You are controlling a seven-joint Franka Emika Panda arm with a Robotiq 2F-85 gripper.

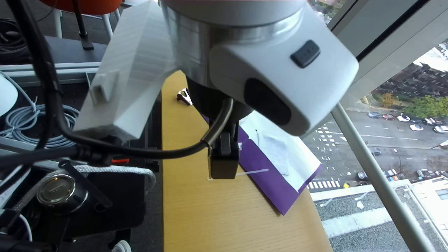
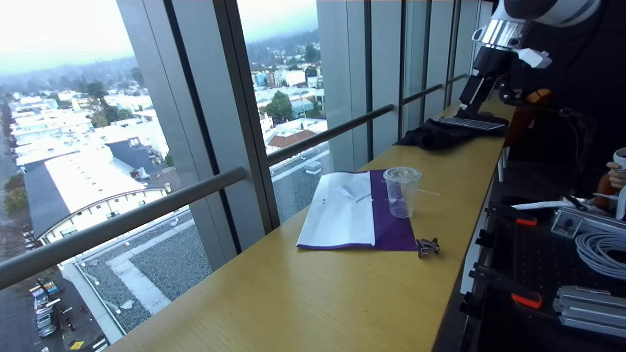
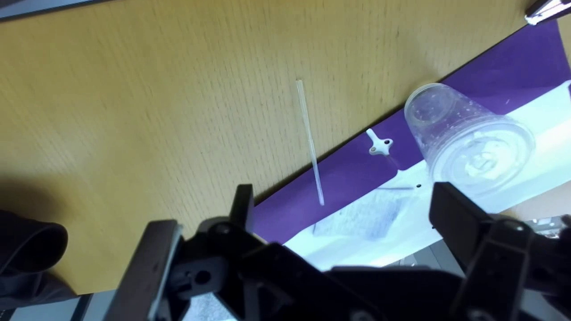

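Observation:
My gripper is open, its two black fingers wide apart in the wrist view with nothing held between them. Ahead of them, a thin clear straw (image 3: 310, 141) lies partly on bare wood and partly across the purple folder (image 3: 342, 171). A clear lidded plastic cup (image 3: 455, 120) stands on the folder, right of the straw; exterior view 2 shows the cup (image 2: 401, 196) upright. From exterior view 1, the gripper (image 1: 223, 170) hides the cup and part of the straw (image 1: 254, 172). In exterior view 2 the gripper (image 2: 464, 110) hangs at the far end, beyond the cup.
White papers (image 2: 343, 214) lie on the folder. A staple remover (image 2: 428, 247) sits beside its near corner. Dark cloth (image 2: 437, 135) and a grey flat device (image 2: 469, 122) are under the far arm. A window rail (image 2: 328, 138) borders one side. The near wood (image 2: 328, 293) is clear.

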